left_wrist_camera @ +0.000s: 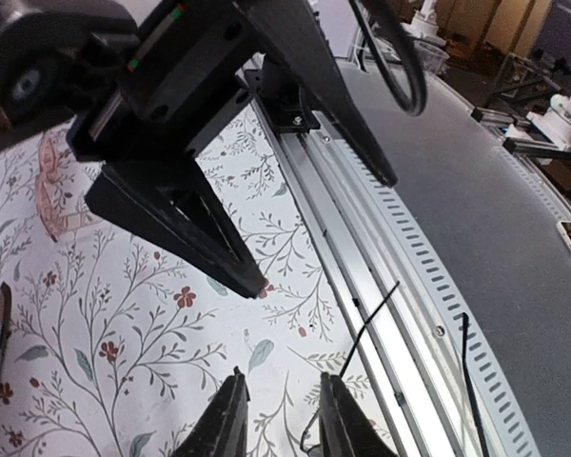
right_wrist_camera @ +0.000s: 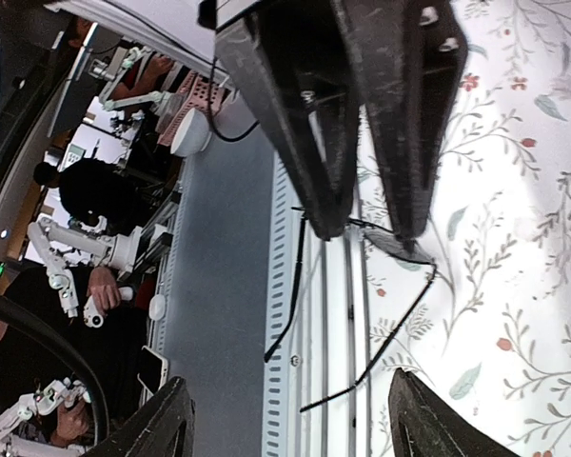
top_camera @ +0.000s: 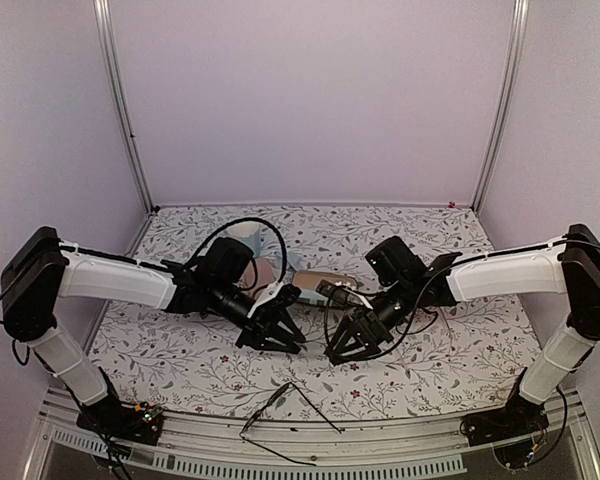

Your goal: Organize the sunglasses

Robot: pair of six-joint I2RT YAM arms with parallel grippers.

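Note:
Dark sunglasses (top_camera: 277,398) lie on the floral mat at its front edge, below and between my grippers, their thin temples spread out over the metal edge. The right wrist view shows the sunglasses (right_wrist_camera: 405,318) under that gripper's tips. My right gripper (top_camera: 342,352) is low at centre; it is part open and holds nothing. My left gripper (top_camera: 285,340) hangs left of it, above the mat; its own fingertips (left_wrist_camera: 281,400) appear at the bottom of the left wrist view with no visible object clearly between them.
Behind the arms are a tan case (top_camera: 325,281), a pink item (top_camera: 262,272) and a pale box (top_camera: 243,232), partly hidden. The front and sides of the mat are mostly clear; a metal rail runs along the front edge.

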